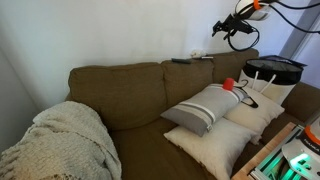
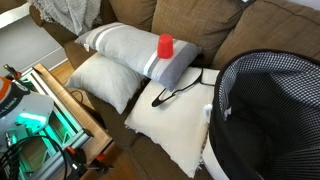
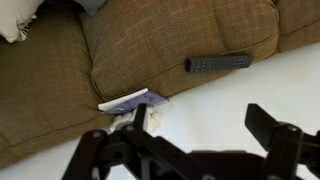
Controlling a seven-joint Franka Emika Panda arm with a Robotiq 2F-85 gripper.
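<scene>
My gripper hangs in the air near the wall, above the right part of the sofa back. In the wrist view its two dark fingers stand wide apart, with nothing between them. A black remote lies along the top of the sofa back, showing as a dark bar in exterior view 1. Close to it, a flat purple-and-white item rests near the wall edge, beside a small white object. A red cup stands on the striped grey cushion.
A black mesh basket occupies the right of the sofa. White cushions and a dark hanger-like item lie beside it. A knitted blanket covers the left armrest. The middle-left of the sofa is clear.
</scene>
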